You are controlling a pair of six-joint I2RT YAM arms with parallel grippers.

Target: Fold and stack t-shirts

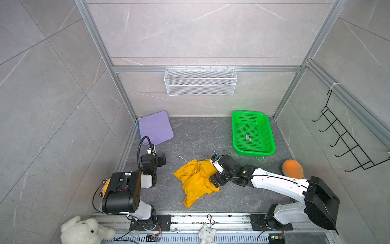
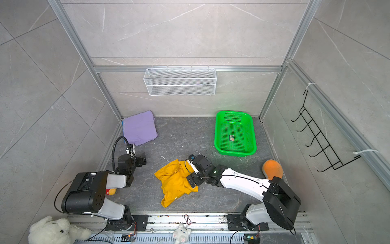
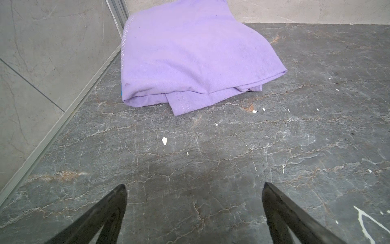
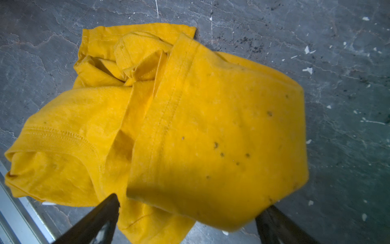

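Note:
A crumpled yellow t-shirt [image 1: 196, 179] lies in the front middle of the table. In the right wrist view the yellow t-shirt [image 4: 227, 134] fills the middle, with a sleeve or hem panel standing closest to the camera. My right gripper [image 1: 214, 181] is open over the shirt's right side; its fingertips [image 4: 110, 205] show at both lower edges. A folded purple t-shirt [image 3: 195, 52] rests in the back left corner, with a bit of blue showing under its left edge. My left gripper is open and empty, in front of the purple shirt and above bare table.
An empty green basket [image 1: 271, 138] stands at the back right. An orange ball-like object [image 1: 292, 168] sits by the right wall. A white wire shelf [image 1: 200, 81] hangs on the back wall. The table's back middle is clear except for small white scraps.

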